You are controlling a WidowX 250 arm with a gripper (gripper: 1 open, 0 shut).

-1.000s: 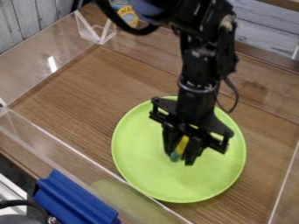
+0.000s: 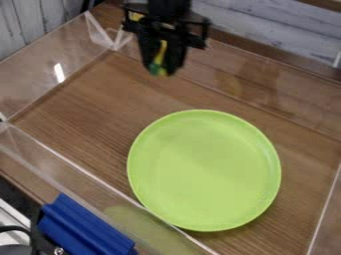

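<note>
My black gripper (image 2: 162, 50) is high at the back of the wooden box, motion-blurred, shut on a small yellow and green object (image 2: 159, 62). The green plate (image 2: 204, 171) lies empty at the front right of the box.
Clear plastic walls (image 2: 34, 70) line the box. A clear plastic brace (image 2: 107, 30) sits at the back left corner. A blue rack (image 2: 83, 229) stands outside at the front left. The middle and left floor are clear.
My gripper has risen from over the green plate toward the back left, carrying the yellow and green object away from the plate.
</note>
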